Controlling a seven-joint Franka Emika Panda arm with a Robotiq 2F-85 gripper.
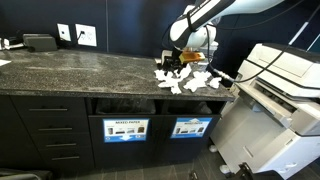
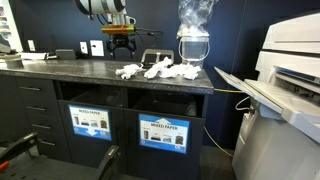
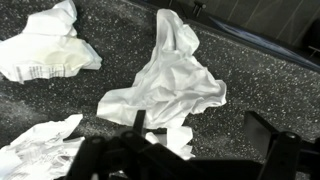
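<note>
Several crumpled white papers (image 1: pixel 176 77) are strewn over the dark speckled counter (image 1: pixel 95 70). Looking down in the wrist view, a large crumpled paper (image 3: pixel 168 85) lies between and beyond the fingers of my gripper. The fingers are spread wide and hold nothing. In exterior view 2 the gripper (image 2: pixel 122 48) hangs above the counter, clear of the papers (image 2: pixel 160 70). Another crumpled paper (image 3: pixel 48 45) with a printed label lies to the upper left in the wrist view, and one more paper (image 3: pixel 38 150) is at lower left, partly cut off.
Beneath the counter are two open bins with blue-and-white signs, one sign (image 1: pixel 125 130) on the left and one (image 1: pixel 190 127) on the right. A white machine (image 1: pixel 285 75) stands to the right. The counter's left half is mostly bare.
</note>
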